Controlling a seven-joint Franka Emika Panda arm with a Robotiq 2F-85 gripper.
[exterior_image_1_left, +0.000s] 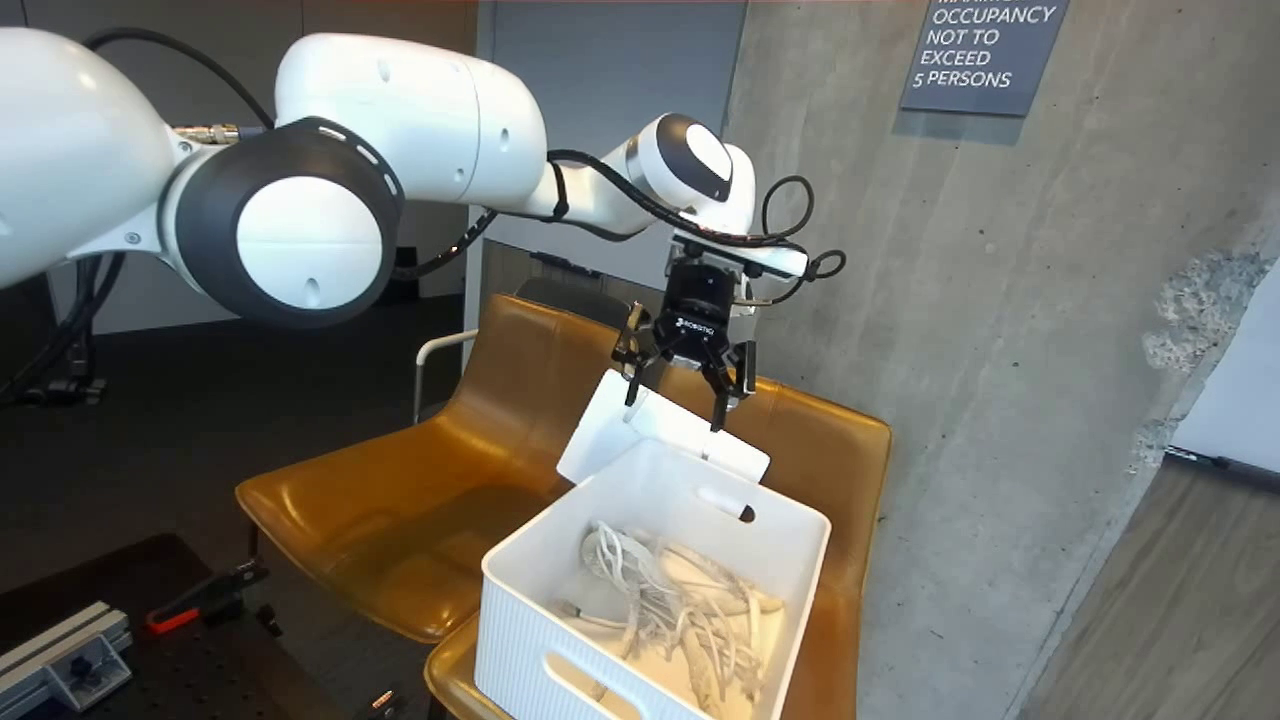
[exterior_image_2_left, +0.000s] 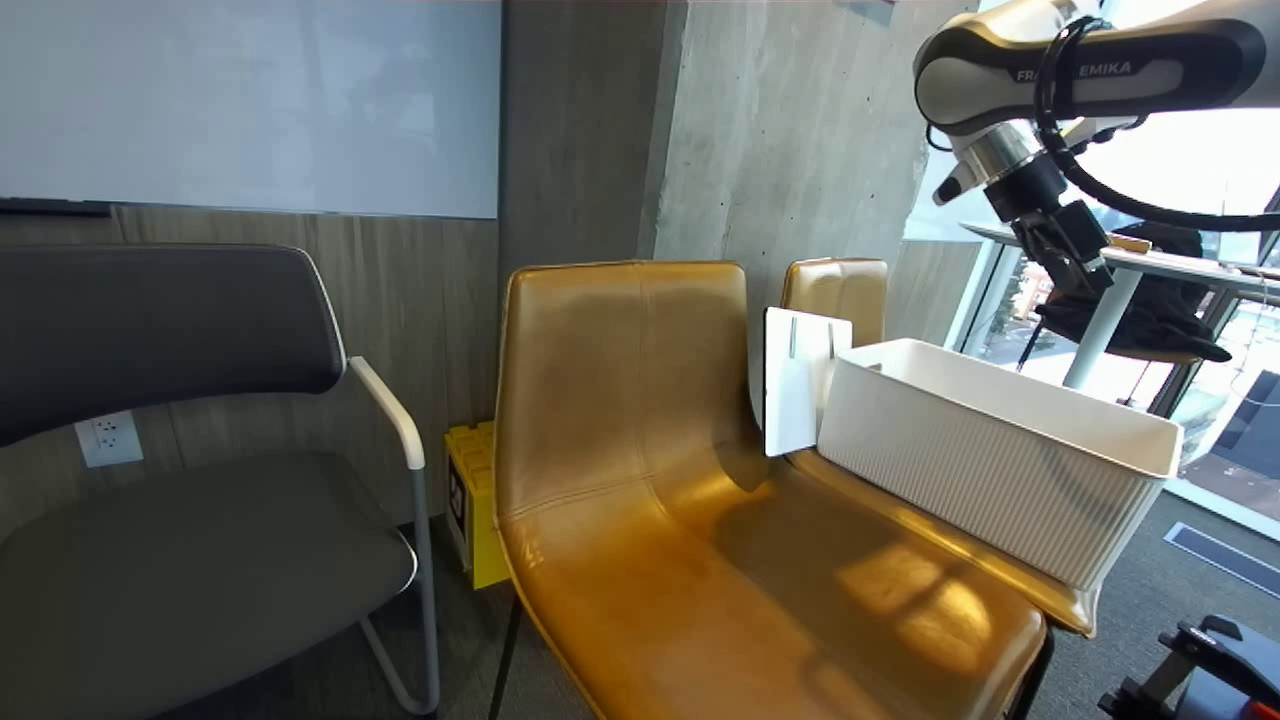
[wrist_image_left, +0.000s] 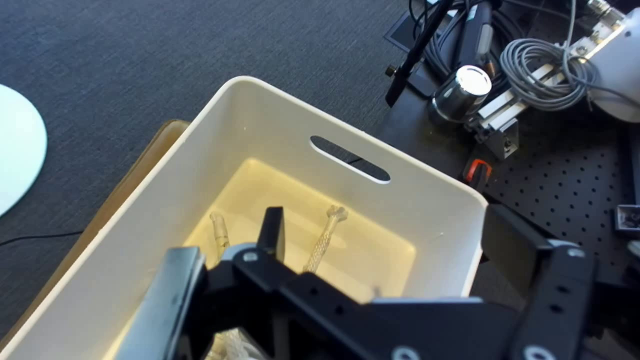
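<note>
A white ribbed bin (exterior_image_1_left: 651, 488) sits on a tan chair, with a tangle of pale cables (exterior_image_1_left: 654, 594) lying on its floor. Above the bin's far end hangs my gripper (exterior_image_1_left: 674, 406), its fingers spread and nothing between them. From the wrist camera, the open gripper is over the bin, and two clear plastic pieces (wrist_image_left: 324, 238) show on its yellowish floor. Most of the cables are hidden there behind the gripper's body. A white lid (exterior_image_2_left: 806, 382) stands upright against the chair back, beside the bin.
An empty tan chair (exterior_image_1_left: 372, 504) adjoins the bin's chair. Concrete wall (exterior_image_1_left: 1020, 360) rises behind. Near the robot's base, a dark perforated table (wrist_image_left: 552, 180) holds a coiled grey cable (wrist_image_left: 543, 75) and a metal cylinder (wrist_image_left: 462, 93).
</note>
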